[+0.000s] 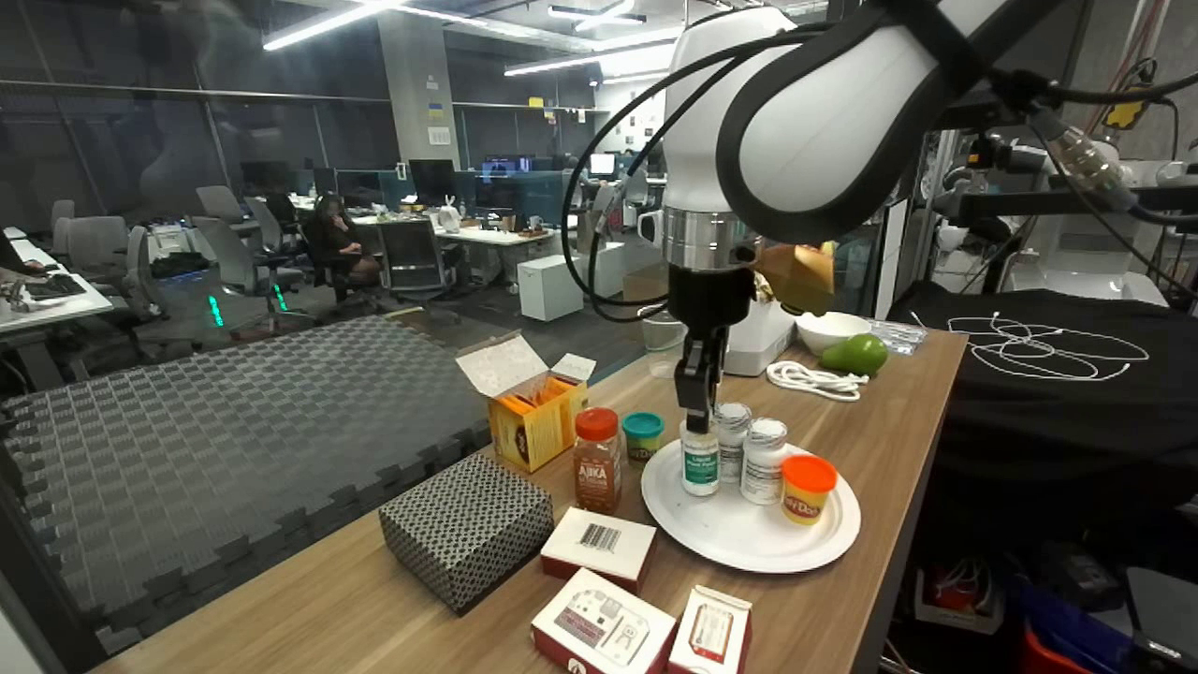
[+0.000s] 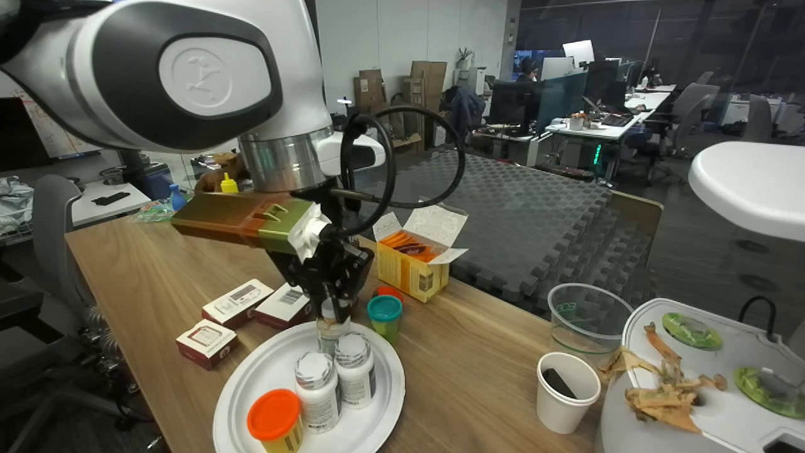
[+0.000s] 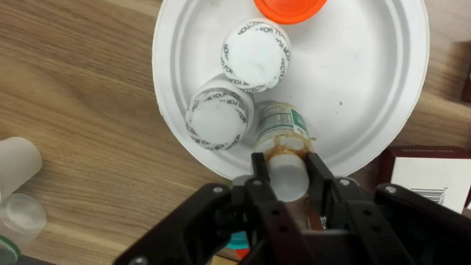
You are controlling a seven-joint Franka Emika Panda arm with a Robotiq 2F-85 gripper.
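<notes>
My gripper is shut on the neck and cap of a small bottle with a green-and-white label [image 1: 701, 467]. In the wrist view the bottle's white cap [image 3: 289, 179] sits between the fingers, with brown residue around the neck. The bottle is over the left part of the white plate [image 1: 719, 537]; whether its base touches the plate I cannot tell. Close by on the plate stand two white bottles [image 2: 317, 392] [image 2: 355, 370] with printed seals on top, and a Play-Doh tub with an orange lid [image 2: 275, 419].
Beside the plate stand a teal-lidded tub [image 1: 643, 434] and a red-capped spice jar [image 1: 597, 461]. White-and-red boxes [image 1: 604, 623] and a patterned box [image 1: 467, 526] lie toward the front. An open yellow box [image 1: 536, 416] is behind. A paper cup [image 2: 567, 392] stands farther off.
</notes>
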